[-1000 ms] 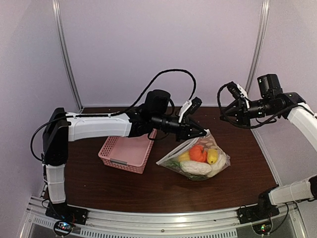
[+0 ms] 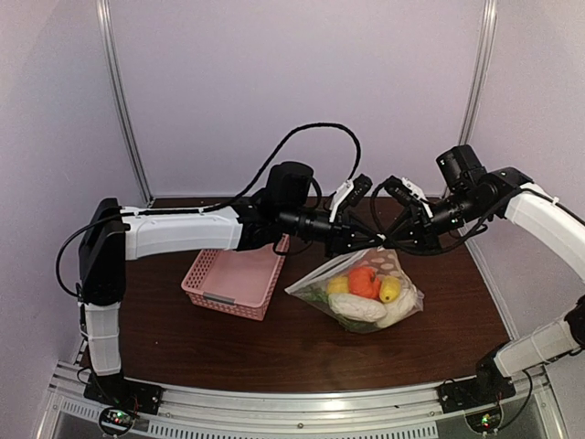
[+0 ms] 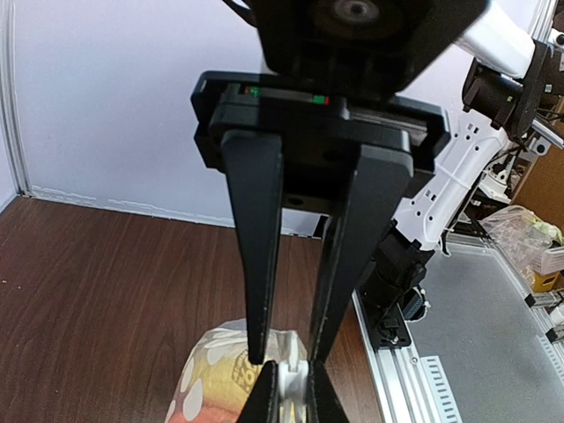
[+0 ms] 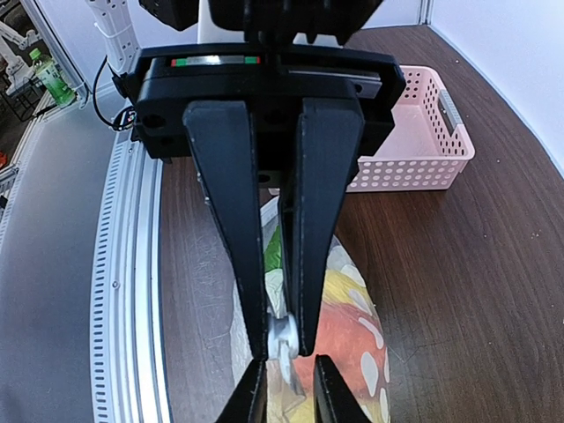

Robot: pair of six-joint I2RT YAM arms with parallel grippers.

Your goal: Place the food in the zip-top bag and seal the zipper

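The clear zip bag [image 2: 335, 316] lies on the table, holding an orange item [image 2: 364, 282], a yellow item [image 2: 390, 290], a pale white item [image 2: 356, 307] and some green. My left gripper is shut on a small white piece of the bag's top edge [image 4: 281, 330]; whether it is the zipper slider is hard to tell. Facing it from the right, my right gripper has its fingers partly open around the white strip hanging from that piece. In the top view, both grippers' tips meet over the bag's top corner.
An empty pink basket [image 2: 226, 308] stands left of the bag, under the left arm. Dark table [image 2: 247, 352] lies bare in front of bag and basket, and to the bag's right.
My right gripper has come in from the upper right to meet the left one at the bag's corner. The left arm has stayed nearly still, and the bag has shifted only slightly.
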